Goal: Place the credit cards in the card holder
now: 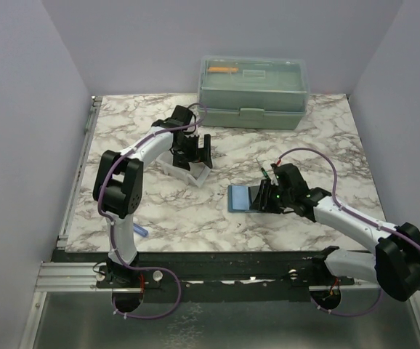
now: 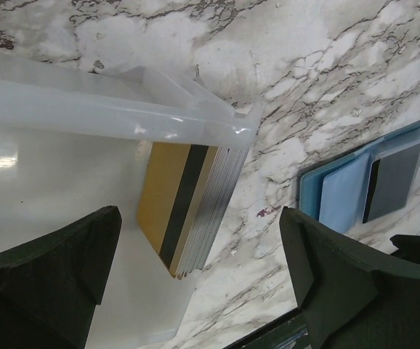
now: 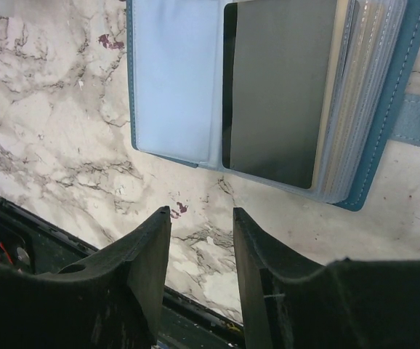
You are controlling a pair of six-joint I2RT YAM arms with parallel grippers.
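Observation:
A stack of cards with a gold face and black stripe [image 2: 165, 193] leans on edge in the corner of the white box [image 2: 43, 182]. My left gripper [image 1: 195, 161] is over that box, open, its fingers [image 2: 86, 254] apart on either side of the stack and nothing gripped. The blue card holder [image 1: 240, 198] lies spread open on the marble table; in the right wrist view, a pale blue panel [image 3: 177, 80] is beside clear sleeves with a dark grey face [image 3: 279, 91]. Close to the holder's near edge, my right gripper has empty, parted fingers.
A green lidded box [image 1: 253, 91] stands at the back. Behind the holder lies a green-and-black screwdriver [image 1: 264, 170]. A blue pen-like item [image 1: 140, 230] rests at the front left, partly hidden by the left arm. Bare marble surrounds the holder.

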